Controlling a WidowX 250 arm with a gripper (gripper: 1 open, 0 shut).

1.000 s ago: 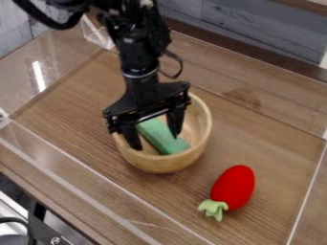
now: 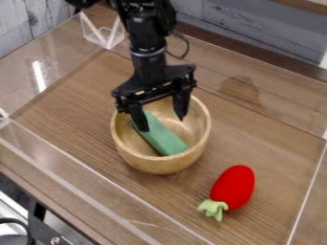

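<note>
My black gripper [image 2: 155, 97] is open above the back part of a tan bowl [image 2: 193, 151], its two fingers spread toward either side of the rim. Inside the bowl a green block [image 2: 161, 138] lies lengthwise, slanting from back left to front right, with nothing seen held between the fingers. To the front right of the bowl, a red plush strawberry or similar vegetable [image 2: 234, 187] with a pale green top lies on the wooden table [image 2: 76, 153].
A clear plastic object [image 2: 99, 24] stands at the back left edge. The table's left and right sides are mostly bare. A dark cable shows at the bottom left corner.
The gripper has moved up and back from low inside the bowl, uncovering more of the green block, which still sits in about the same place.
</note>
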